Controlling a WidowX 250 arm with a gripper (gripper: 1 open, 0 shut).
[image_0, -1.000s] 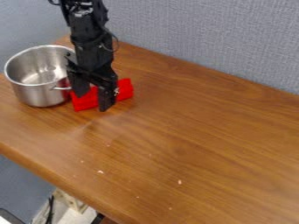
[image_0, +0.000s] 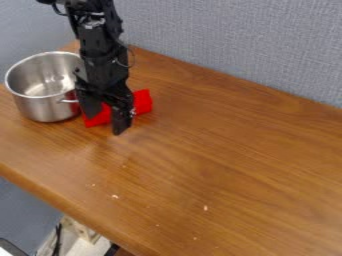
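My black gripper (image_0: 107, 112) is low over the table at the upper left, in front of a red object (image_0: 142, 100) that shows on both sides of it. The gripper partly hides the red object, and whether its fingers are apart or hold it cannot be seen. A steel pot (image_0: 42, 92) stands just left of the gripper, its side handle near the red object.
The wooden table (image_0: 227, 170) is clear across the middle and right. A grey wall (image_0: 254, 45) stands behind it. The table's left edge runs below the pot, with some cables and fittings beneath at the bottom left.
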